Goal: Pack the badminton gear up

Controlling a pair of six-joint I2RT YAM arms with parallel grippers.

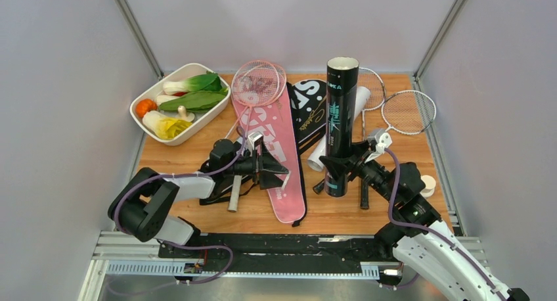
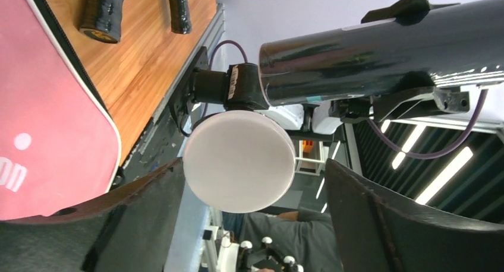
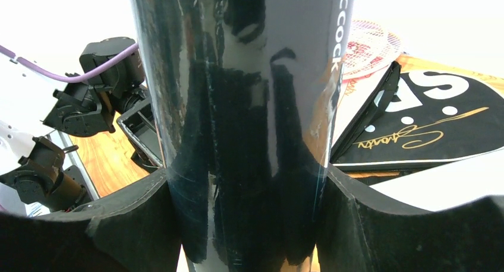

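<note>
A black shuttlecock tube (image 1: 339,117) stands upright in my right gripper (image 1: 338,163), whose fingers are shut round it; it fills the middle of the right wrist view. My left gripper is part open over the pink racket bag (image 1: 279,196), with a white round cap (image 2: 239,159) between its fingertips. Two pink rackets (image 1: 256,84) lie on that bag. A black bag (image 1: 309,107), a white tube (image 1: 314,160) and two more rackets (image 1: 407,114) lie to the right.
A white bin (image 1: 148,97) of vegetables is at the back left. Walls surround the wooden table (image 1: 164,156). A small, round cream container (image 1: 427,186) is near the right edge.
</note>
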